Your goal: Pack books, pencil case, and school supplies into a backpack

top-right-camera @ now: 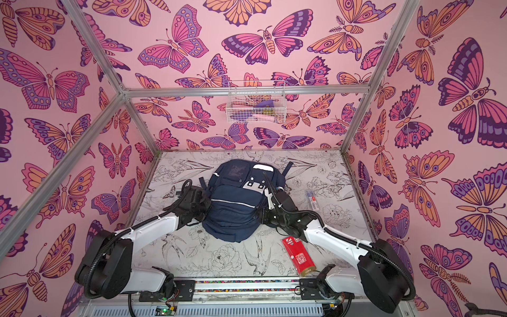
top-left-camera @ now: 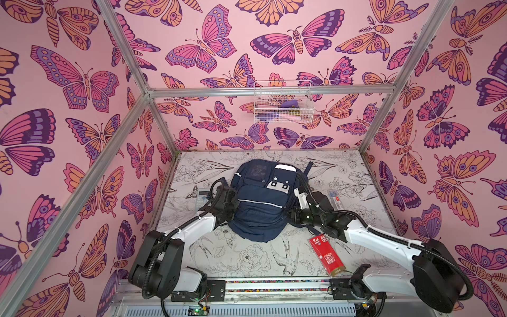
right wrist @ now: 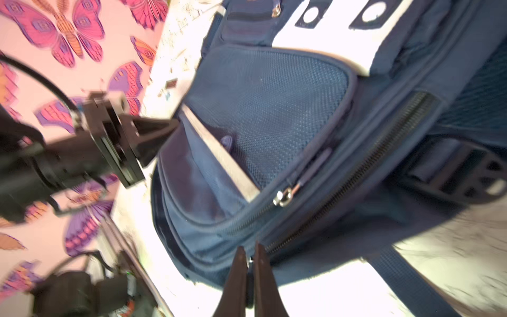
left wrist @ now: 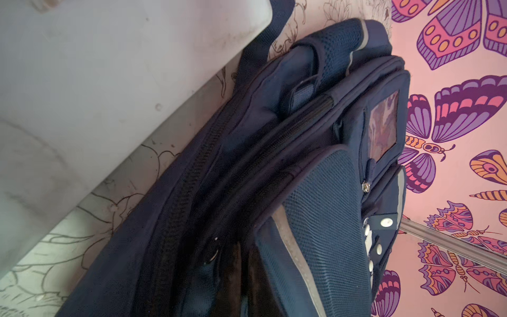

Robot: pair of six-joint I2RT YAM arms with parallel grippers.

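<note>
A navy backpack lies front side up in the middle of the table, its straps at the far end. Against its left side stands my left gripper; in the left wrist view its dark fingers are close together at the side of the bag, partly in shadow. On the opposite side, my right gripper is shut at the bag's lower edge, with a zip pull between its tips. The backpack's zips look closed in the right wrist view.
A red packet lies on the table at the front right. Beyond the right arm rests a small clear pack. A white wire basket with several items hangs on the back wall. The table's front middle is clear.
</note>
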